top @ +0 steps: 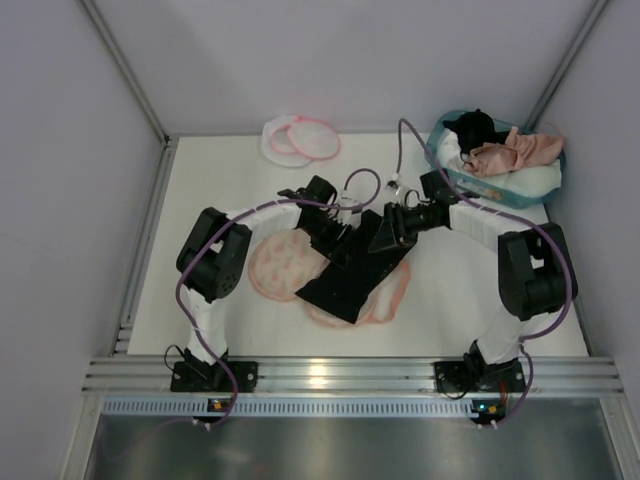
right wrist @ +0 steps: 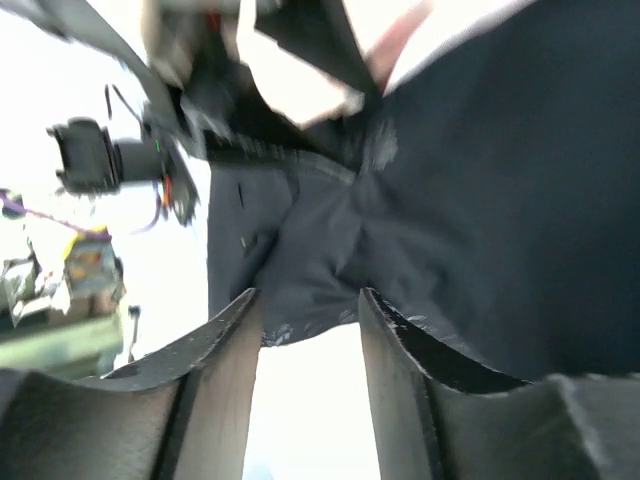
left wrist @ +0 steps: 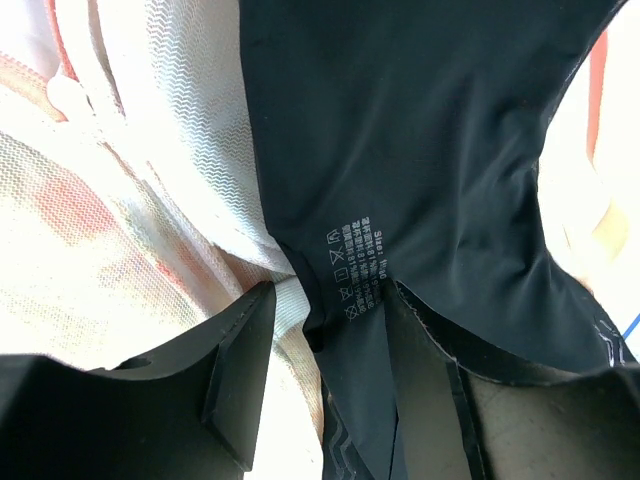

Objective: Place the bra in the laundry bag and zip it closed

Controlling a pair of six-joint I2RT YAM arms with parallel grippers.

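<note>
The black bra (top: pixel 340 295) lies over a pale mesh laundry bag with pink trim (top: pixel 280 265) in the middle of the table. My left gripper hangs low over the bra's edge near its printed size label, fingers parted on either side of a narrow black strip and white mesh; whether they touch it I cannot tell. My right gripper is over the bra's upper right part, close to the left one, fingers apart, with blurred black fabric beyond them.
A teal basket of clothes (top: pixel 485 185) stands at the back right. Pink-rimmed mesh bags (top: pixel 314 138) lie at the back. The table's left and front right are clear.
</note>
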